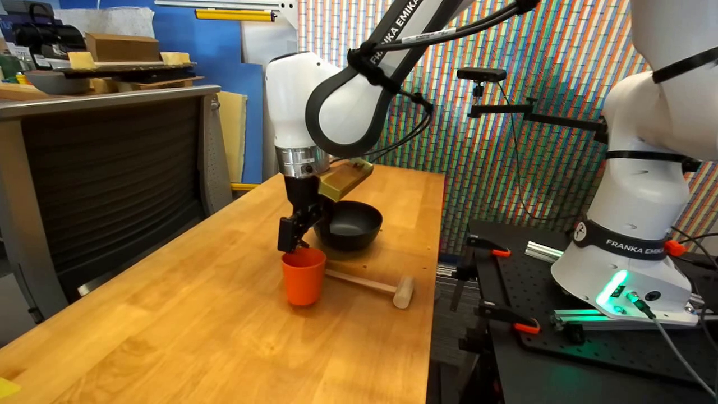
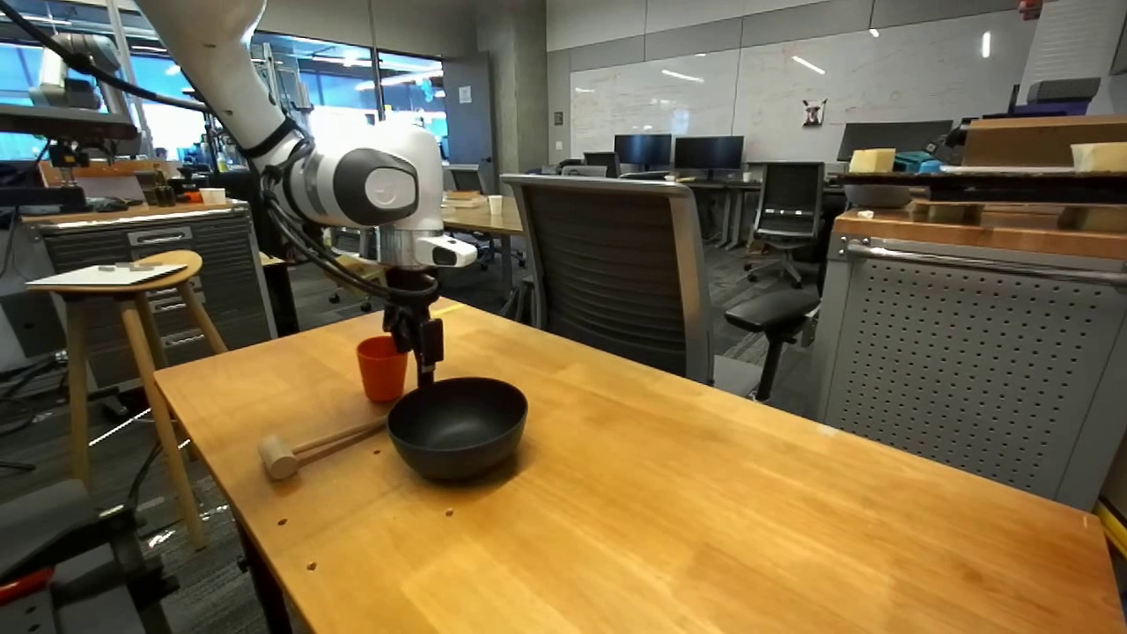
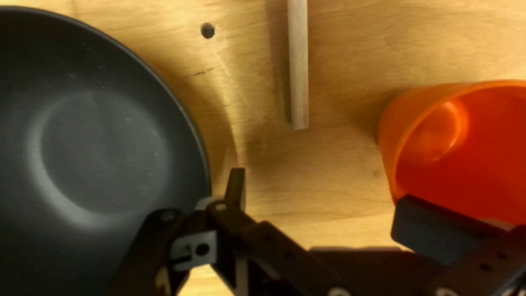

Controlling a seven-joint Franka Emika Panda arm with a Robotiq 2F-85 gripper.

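An orange cup (image 1: 304, 279) stands upright on the wooden table. Near it is a black bowl (image 2: 457, 428), empty inside. A wooden mallet (image 1: 402, 292) lies beside them, its handle (image 3: 298, 64) pointing towards the gap. My gripper is low over that gap and open, its fingers wide apart with only table showing between them. One finger (image 3: 439, 229) overlaps the cup's near rim in the wrist view; whether it touches is unclear. The other finger (image 3: 235, 190) is just beside the bowl's rim.
A mesh-backed chair (image 2: 623, 275) stands along one long side of the table. Bare tabletop (image 2: 740, 507) stretches away beyond the bowl. My own robot base (image 1: 619, 249) sits on a black stand off the table's other side.
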